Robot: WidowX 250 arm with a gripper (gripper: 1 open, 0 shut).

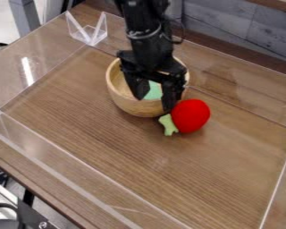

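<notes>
The black gripper [153,82] is over a round wooden bowl [121,98], its fingers open and reaching down into the bowl. A pale green item inside the bowl [154,93] is partly hidden by the gripper. A red round object [191,116] lies on the table just right of the bowl, with a small light green piece [168,124] beside it at its lower left.
The wooden table [110,179] is clear across the front, left and right. Dark items and cables show at the left edge, and a dark edge runs along the back right.
</notes>
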